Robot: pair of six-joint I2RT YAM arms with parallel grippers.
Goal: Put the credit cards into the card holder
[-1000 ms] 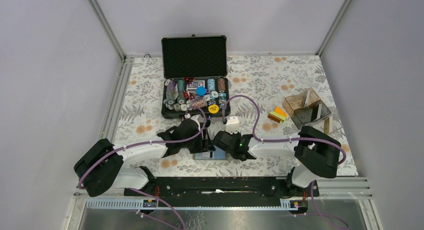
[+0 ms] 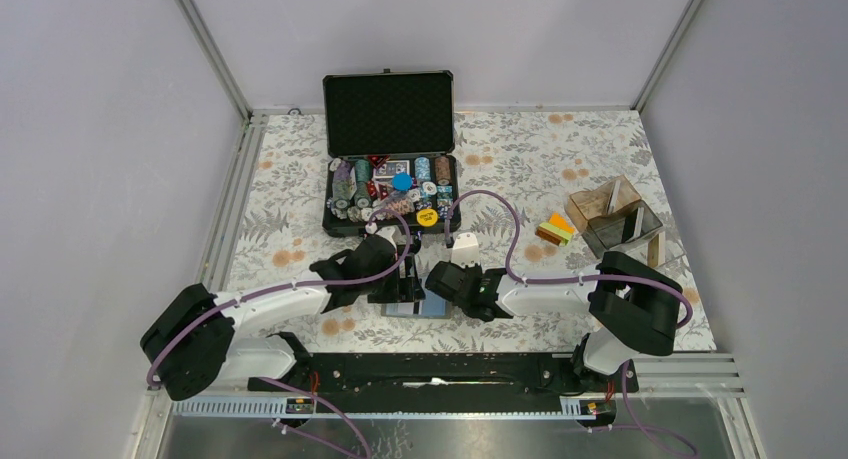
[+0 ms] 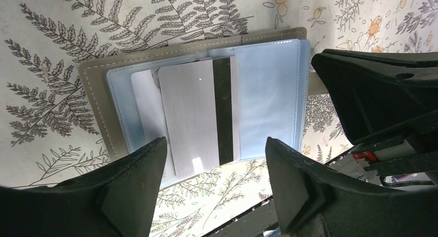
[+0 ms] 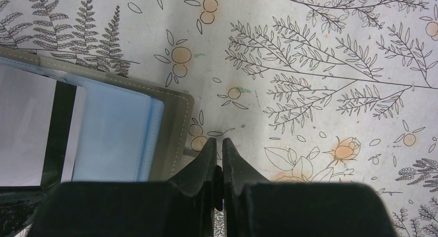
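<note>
An open grey-and-light-blue card holder (image 3: 266, 95) lies on the patterned table below both arms, with a silver card bearing a dark stripe (image 3: 191, 118) lying on top of its clear sleeves; the top view shows the holder partly hidden. In the left wrist view my left gripper is open over the cards, nothing held between its fingers. My right gripper is shut beside the holder's edge, at its right in the right wrist view; a small dark piece shows between the fingers, too unclear to name.
An open case of poker chips (image 2: 445, 169) stands behind the arms. On the right are yellow-orange blocks (image 2: 555, 229) and a divided box (image 2: 625, 239) with cards. The table's back right is clear.
In the top view my left gripper and arm have shifted slightly left, and the card holder seems shifted a little the same way. The right arm looks still.
</note>
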